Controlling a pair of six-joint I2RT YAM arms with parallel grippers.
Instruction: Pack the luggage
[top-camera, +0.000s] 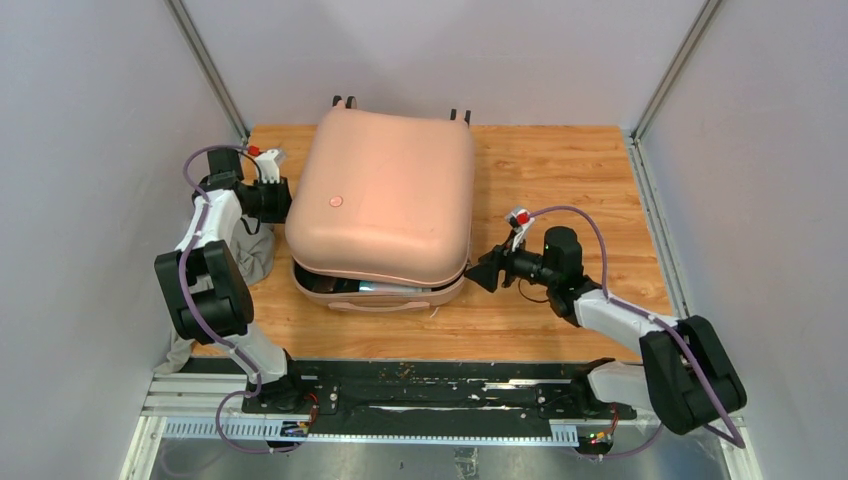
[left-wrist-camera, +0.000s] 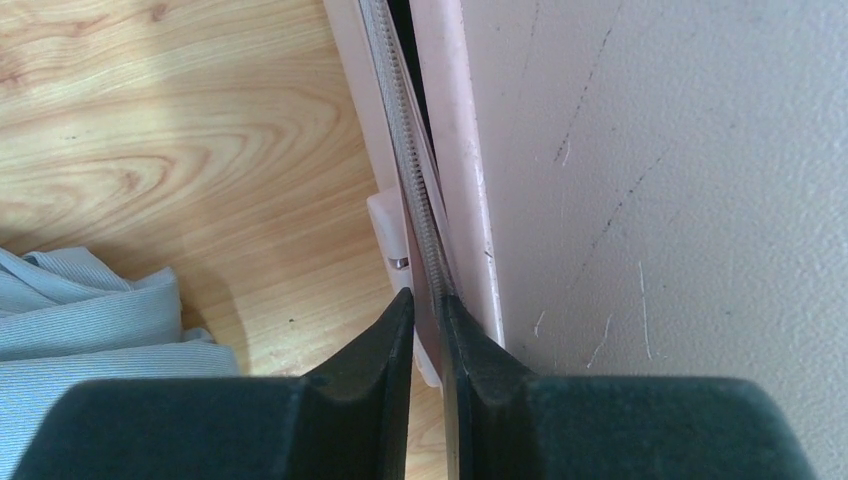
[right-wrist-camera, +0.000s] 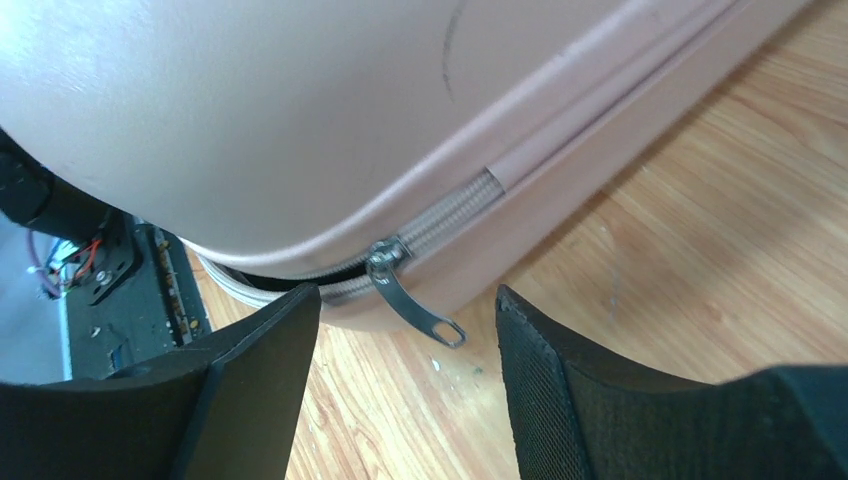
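A pink suitcase (top-camera: 380, 195) lies with its lid down, its zipper unclosed along the front, where contents show inside. My left gripper is at the suitcase's left side, fingertips against the zipper track (left-wrist-camera: 405, 130); whether anything is between them is unclear. My right gripper stands open at the front right corner, with the zipper pull (right-wrist-camera: 410, 305) hanging between its fingers, not visibly gripped. The slider (right-wrist-camera: 386, 255) sits on the zipper, with a dark gap beside it.
Grey folded cloth (left-wrist-camera: 90, 380) lies left of the suitcase under the left arm. The wooden board (top-camera: 560, 175) is clear at the right and along the front. Walls border both sides.
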